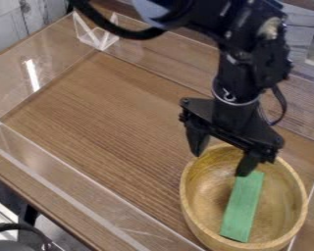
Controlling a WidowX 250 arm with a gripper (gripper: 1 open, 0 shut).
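Note:
The black gripper (230, 147) hangs over the far rim of a yellow bowl (207, 221) at the right, its fingers apart and pointing down toward the bowl's upper part. Inside the bowl lies a flat green rectangular block (241, 212), its upper end close under the right fingertip. Nothing shows between the fingers.
The wooden table (87, 118) is clear to the left. A clear plastic object (97, 29) stands at the back left. A transparent edge runs along the near left side.

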